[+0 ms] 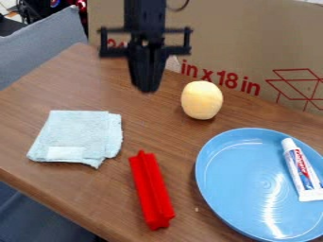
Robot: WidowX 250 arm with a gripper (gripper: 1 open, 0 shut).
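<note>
My black gripper (145, 76) hangs blurred at the top of the camera view, high over the back of the wooden table; whether its fingers are apart is unclear. Below it, a red elongated block (150, 190) lies near the front edge. A folded light-blue cloth (76, 138) is on the left, a pale yellow round object (202, 100) at the back. At the right a toothpaste tube (301, 170) rests on a blue plate (240, 198).
A cardboard box wall (259, 43) stands along the back. The table (63, 90) has free room at back left and centre. A grey surface borders it at the left.
</note>
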